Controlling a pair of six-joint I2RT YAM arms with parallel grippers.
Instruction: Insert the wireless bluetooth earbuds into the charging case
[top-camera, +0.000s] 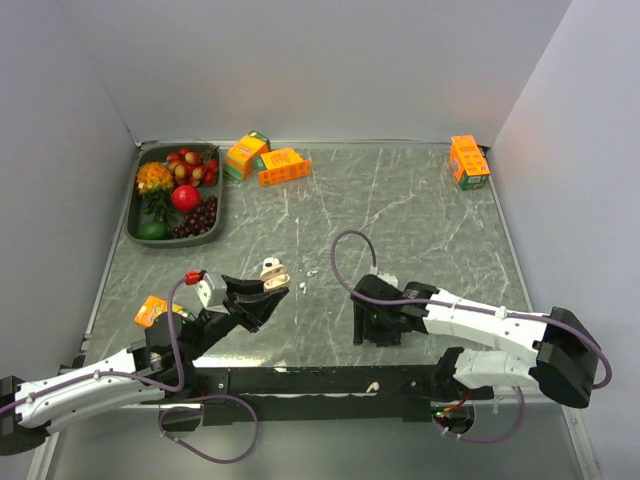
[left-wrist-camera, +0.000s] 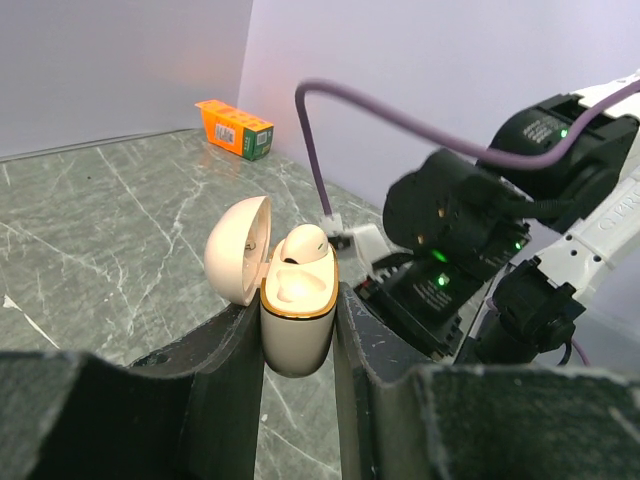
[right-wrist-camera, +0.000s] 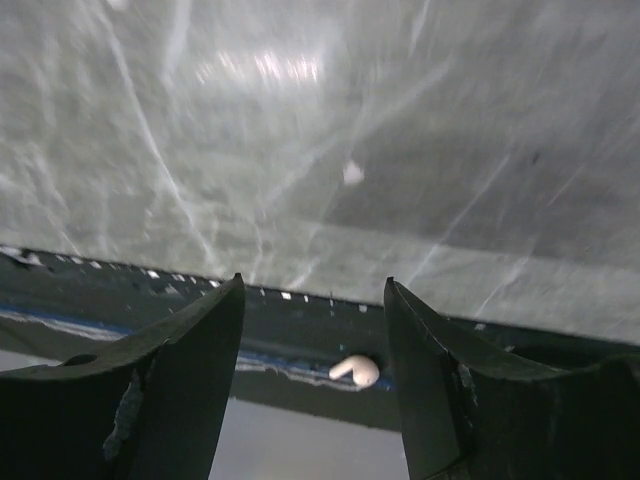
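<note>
The cream charging case (left-wrist-camera: 298, 348) has its lid raised, and my left gripper (top-camera: 268, 294) is shut on its body above the left-middle of the table. A rounded cream earbud head (left-wrist-camera: 306, 243) shows in one of its slots; the other slot appears empty. Another cream earbud (right-wrist-camera: 358, 371) lies on the dark front ledge, seen also in the top view. My right gripper is open above the front edge of the table, its tips apart with nothing between them. In the right wrist view the ledge earbud appears between and beyond the fingertips.
Two small white earbuds, one (top-camera: 303, 287) near the other (top-camera: 312, 272), lie on the marble table right of the case. A grey fruit tray (top-camera: 218, 225) and orange boxes (top-camera: 283, 166) stand at the back left. Another box (top-camera: 468, 162) is at back right. The right-middle table is clear.
</note>
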